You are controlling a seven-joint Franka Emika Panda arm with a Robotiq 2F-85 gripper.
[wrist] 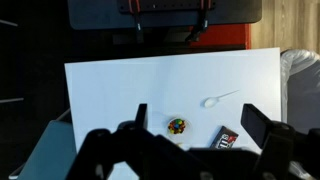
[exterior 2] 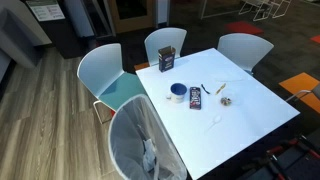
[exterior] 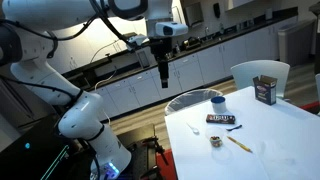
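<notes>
My gripper is open, its fingers spread wide with nothing between them. In exterior view 1 it hangs high above the near side of the white table (exterior: 200, 160). On the table, a small bowl of colourful pieces (wrist: 177, 126) appears between the fingers in the wrist view, well below them. A white spoon (wrist: 211, 102) lies near it, and a dark printed packet (wrist: 226, 137) is partly hidden by the right finger. A blue cup (exterior 2: 178, 91), a yellow stick-like item (exterior: 239, 145) and a small dark utensil (exterior: 234, 127) also lie on the table.
A dark box (exterior: 265, 89) stands at the table's far side. Pale chairs (exterior 2: 105, 75) surround the table, and a bin with a clear liner (exterior 2: 135, 135) stands beside its edge. Much of the tabletop is bare.
</notes>
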